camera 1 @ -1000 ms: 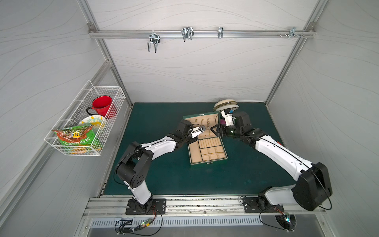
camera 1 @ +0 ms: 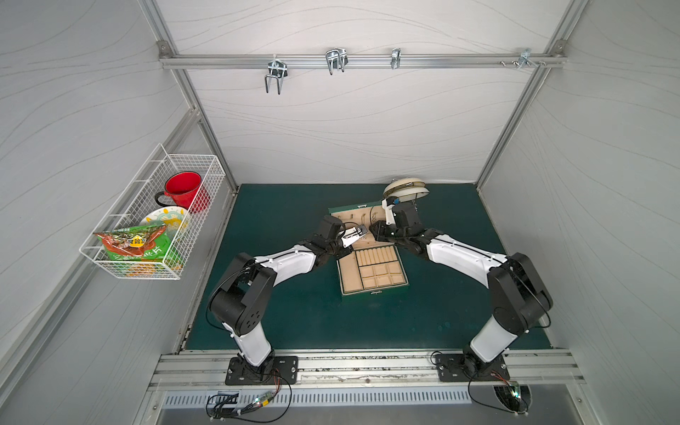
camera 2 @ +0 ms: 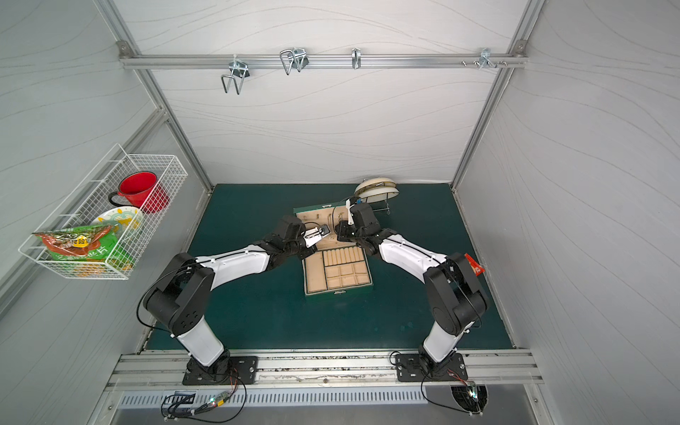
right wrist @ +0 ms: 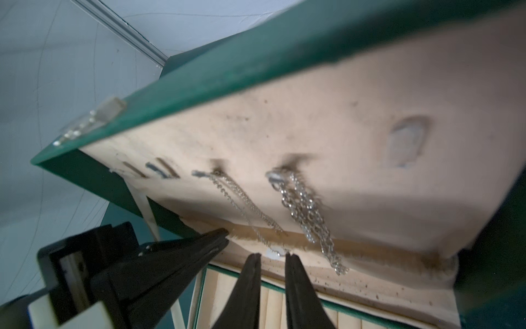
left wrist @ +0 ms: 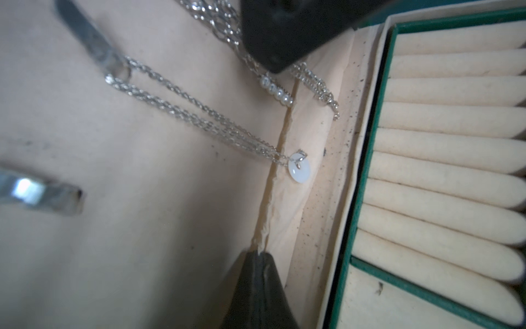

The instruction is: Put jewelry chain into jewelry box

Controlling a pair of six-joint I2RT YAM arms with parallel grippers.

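The jewelry box point(camera 1: 343, 287) lies open, its beige-lined lid propped up at the back. In the left wrist view a silver chain point(left wrist: 186, 112) hangs doubled from a metal hook and ends in a white round pendant point(left wrist: 299, 169). Beside it hangs a thicker chain point(right wrist: 309, 213), clearest in the right wrist view. My left gripper is shut at the lid's lower fold, below the pendant, with nothing visible between its fingers. My right gripper stands part open before the lid, the pendant tip showing behind its narrow gap.
Empty hooks point(right wrist: 408, 141) line the lid. The box base has ring rolls point(left wrist: 438, 148) and small compartments point(camera 1: 382, 272). A round cream-coloured object point(camera 1: 406, 188) stands behind the right gripper. A wire basket point(camera 1: 170, 265) hangs on the left wall. The front tabletop is clear.
My right gripper has moved left and slightly closer over the lid, covering more of it, while the right arm's elbow has swung inward. The left arm has stayed almost still.
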